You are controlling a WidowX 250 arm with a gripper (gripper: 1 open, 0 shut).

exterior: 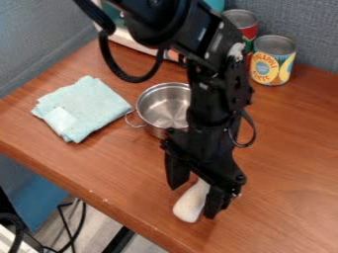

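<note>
My black gripper (199,178) is low over the wooden table near its front edge. A white elongated object (191,204) lies beneath and between its fingers; whether the fingers touch it I cannot tell. Behind the arm stands a steel pot (156,103) with a wire handle, partly hidden by the arm. A light blue folded cloth (79,109) lies to the left.
Two cans, a yellow one (272,65) and a red-green one (242,25), stand at the back right. A white toy microwave (126,40) is at the back. The right of the table (291,168) is otherwise clear.
</note>
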